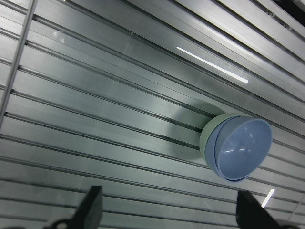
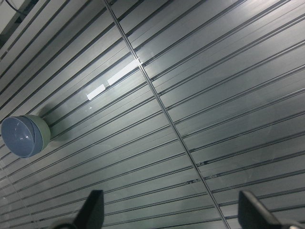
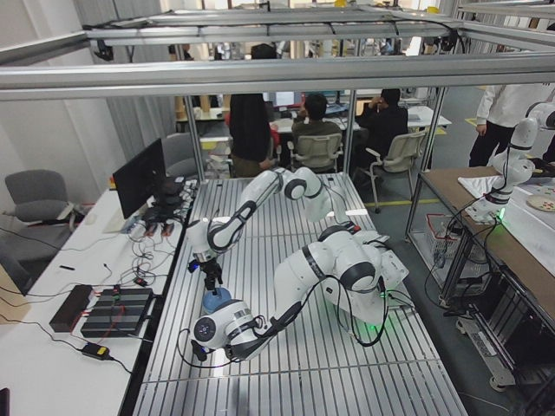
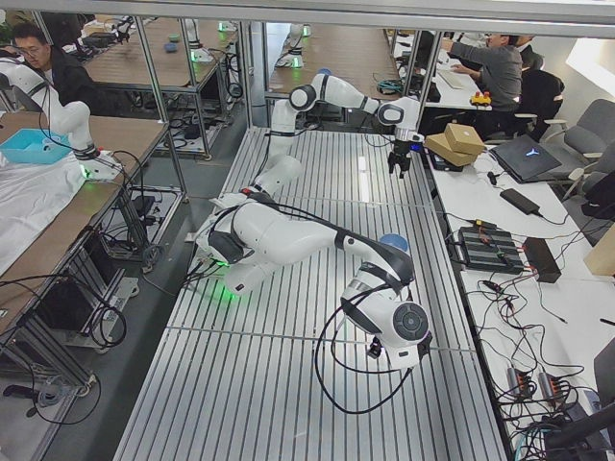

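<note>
Nested bowls, blue inside pale green, rest on the slatted metal table; the blue one (image 2: 18, 136) is at left in the right wrist view. My left gripper, on the nearer arm, stands open beside and above the bowls, nothing between its fingers. My right gripper, on the farther arm, is also open and empty, over bare slats beyond the bowls. In the camera left view, the bowls (image 3: 217, 299) sit between the two arm ends.
A white desk (image 3: 52, 373) with electronics and cables runs along the left in the camera left view. A wooden bench (image 3: 520, 260) with another robot is at right. Loose cables hang from my nearer arm; much of the table is clear.
</note>
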